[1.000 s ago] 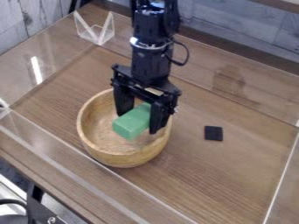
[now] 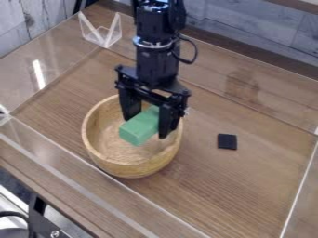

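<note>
The black robot arm reaches down from the top middle. Its gripper (image 2: pixel 141 113) is open, its two dark fingers over a round wooden bowl (image 2: pixel 130 163). A green block (image 2: pixel 140 124) lies in the bowl between and just below the fingers. Whether the fingers touch it I cannot tell.
A small black square object (image 2: pixel 226 141) lies on the wooden table (image 2: pixel 236 186) right of the bowl. The table around it is clear. A clear plastic object (image 2: pixel 97 28) is at the back left, and a cable shows at the lower left corner.
The arm and gripper have shifted slightly left and up toward the back. The green block appears slightly farther back in the bowl.
</note>
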